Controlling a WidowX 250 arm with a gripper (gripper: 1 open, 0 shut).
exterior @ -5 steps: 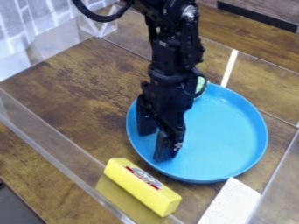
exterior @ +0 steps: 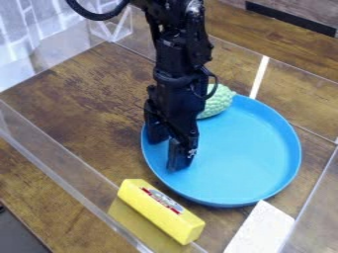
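Observation:
My black gripper (exterior: 173,138) hangs over the left part of a round blue plate (exterior: 244,158), its fingertips low near the plate's surface; it stands open, with nothing clearly visible between its fingers. Behind the arm, a pale green textured object (exterior: 218,104) rests at the back of the plate, partly hidden.
A yellow block (exterior: 158,210) with a label lies in front of the plate at the lower left. A white rectangular object (exterior: 260,232) is at the lower right. The wooden surface (exterior: 73,109) to the left is clear.
The arm has risen a little and shifted slightly back and left, uncovering more of the green object and of the plate's middle.

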